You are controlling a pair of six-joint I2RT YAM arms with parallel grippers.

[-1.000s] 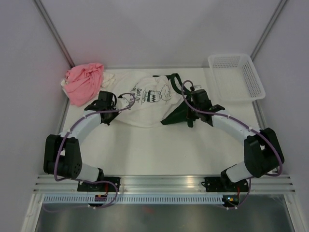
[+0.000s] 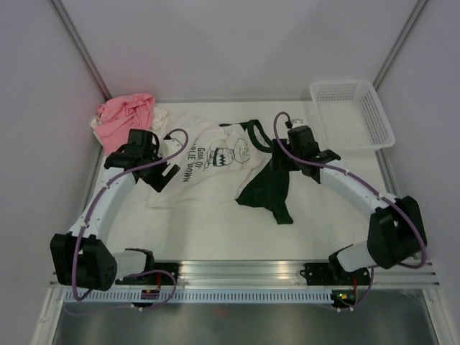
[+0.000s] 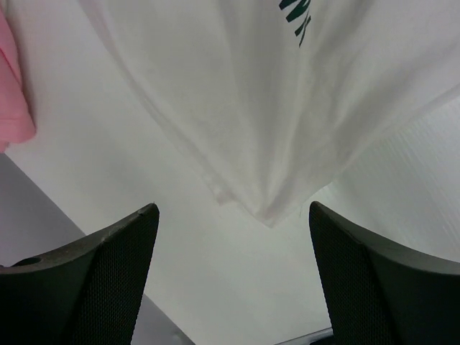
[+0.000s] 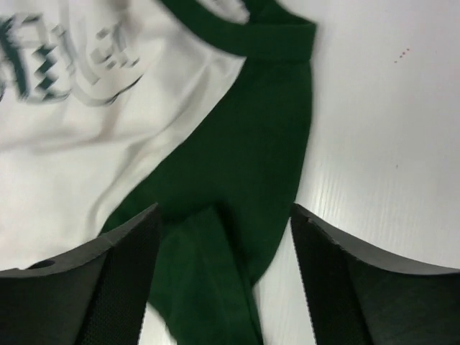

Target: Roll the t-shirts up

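A white t-shirt with dark print (image 2: 208, 172) and green sleeves and trim (image 2: 262, 187) lies spread, somewhat wrinkled, across the middle of the table. My left gripper (image 2: 162, 172) hangs over its left part, open; in the left wrist view the white cloth (image 3: 266, 144) lies between and beyond the fingers. My right gripper (image 2: 284, 158) is over the green part on the right, its fingers apart, with the green fabric (image 4: 251, 129) below them and none visibly held.
A heap of pink (image 2: 122, 118) and cream cloth lies at the back left. A white plastic basket (image 2: 352, 144) stands at the back right. The front of the table (image 2: 208, 237) is clear.
Both grippers have moved up since about a second ago and now stand apart from the cloth. The shirt's front edge lies nearer the front than one second ago.
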